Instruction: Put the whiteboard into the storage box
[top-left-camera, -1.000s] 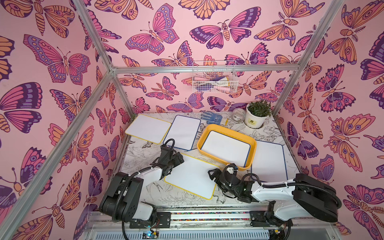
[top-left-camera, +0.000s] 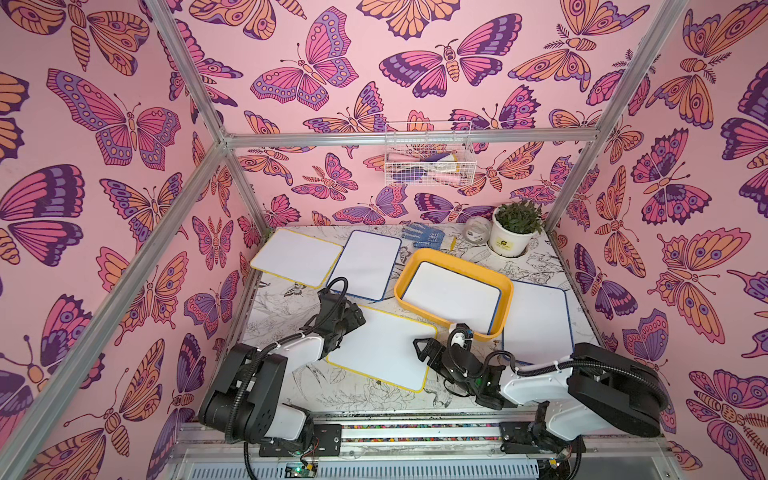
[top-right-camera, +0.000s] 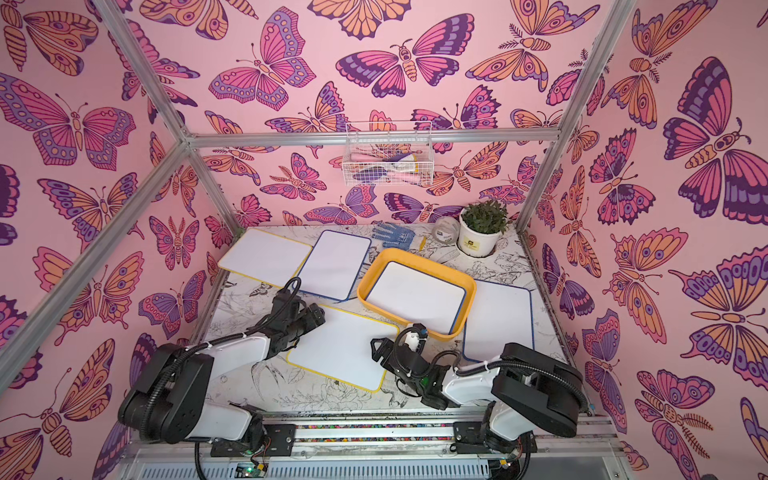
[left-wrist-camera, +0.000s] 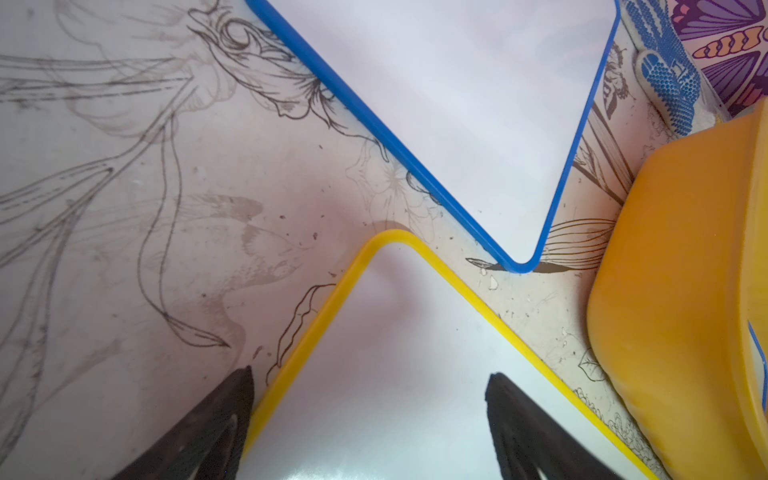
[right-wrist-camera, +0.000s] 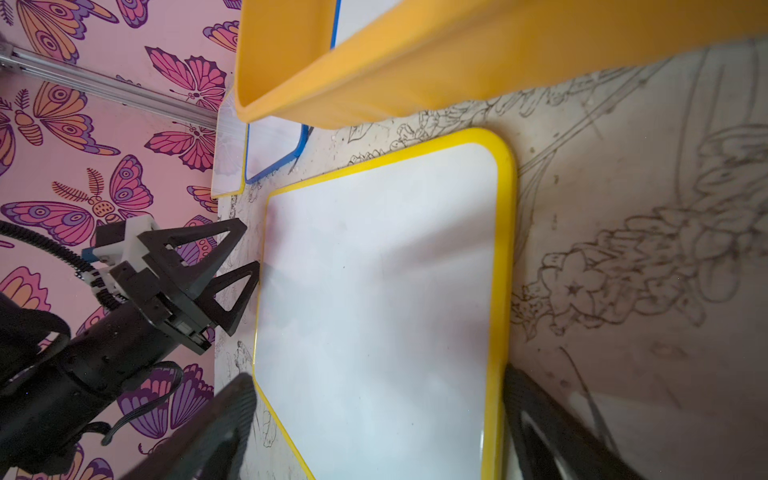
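A white whiteboard with a yellow rim (top-left-camera: 388, 348) lies flat on the table between my two arms. My left gripper stands open at its left end; one finger (left-wrist-camera: 228, 416) lines up with the yellow edge and the other shows over the white face. At the right end, my right gripper is open too, one of its fingers (right-wrist-camera: 524, 400) right against the yellow edge. Whether the fingertips touch the board I cannot tell. Behind the board stands the orange storage box (top-left-camera: 405, 305), a blue-rimmed whiteboard (top-left-camera: 452, 296) lying inside it.
Another yellow-rimmed board (top-left-camera: 296, 256) and a blue-rimmed board (top-left-camera: 368, 264) lie at the back left. A further blue-rimmed board (top-left-camera: 537, 320) lies right of the box. Blue gloves (top-left-camera: 422, 235), a round clear item (top-left-camera: 477, 230) and a potted plant (top-left-camera: 512, 232) stand along the back.
The near right corner of the yellow-rimmed board has shifted slightly away from the robot's base. The right arm has moved a little leftward; the left arm has hardly moved.
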